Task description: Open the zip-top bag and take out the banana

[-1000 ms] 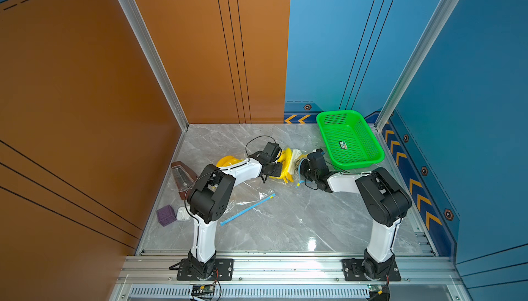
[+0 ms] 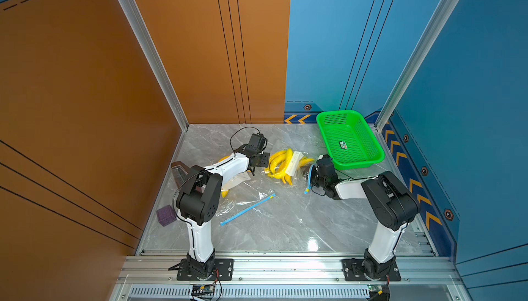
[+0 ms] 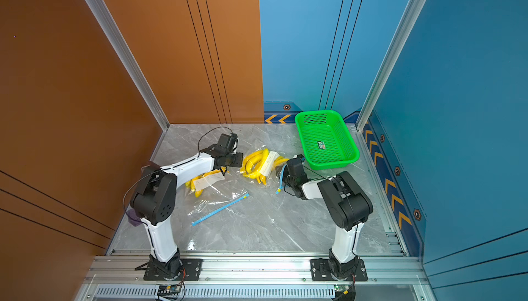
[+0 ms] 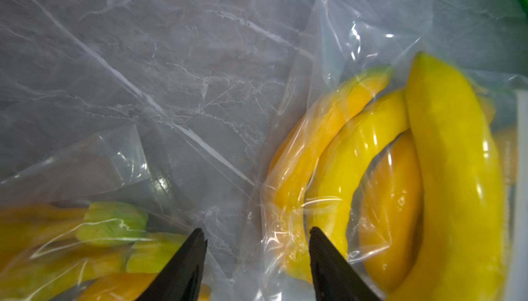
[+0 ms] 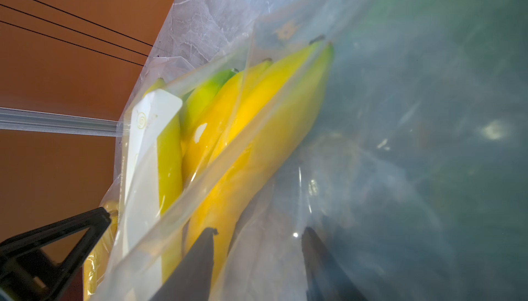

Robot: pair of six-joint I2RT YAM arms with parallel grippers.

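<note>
Several bananas with a white label lie in a clear bag at mid-table, its blue zip strip beside my right gripper. My right gripper has its fingers apart at this bag's mouth. Clear film surrounds them, and the bananas show inside; whether film lies between the tips I cannot tell. Left of the bag, my left gripper hangs open and empty, between these bananas and a second clear bag of bananas.
That second bag has a blue zip strip, lying flat in front. An empty green basket stands at the back right. A purple block and a brown item sit far left. The front middle is clear.
My left gripper has moved back and left, off the middle bananas, uncovering them. The right gripper has shifted slightly right and forward, the bag's blue strip with it, and more bananas show.
</note>
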